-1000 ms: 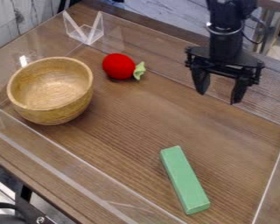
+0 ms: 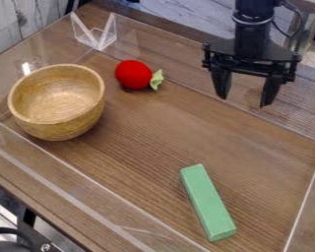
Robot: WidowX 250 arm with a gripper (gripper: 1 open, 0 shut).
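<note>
My black gripper (image 2: 244, 87) hangs over the back right of the wooden table, its two fingers spread wide with nothing visible between them. To its left lies a red tomato-like object (image 2: 134, 73) with a green stem. A wooden bowl (image 2: 58, 108) sits at the left. A green rectangular block (image 2: 207, 201) lies at the front right, well away from the gripper.
A clear, angular plastic or wire object (image 2: 94, 31) stands at the back left near the wall. The middle of the table (image 2: 147, 157) is bare.
The arm has shifted slightly and its wrist has turned a little. The objects on the table have not visibly moved.
</note>
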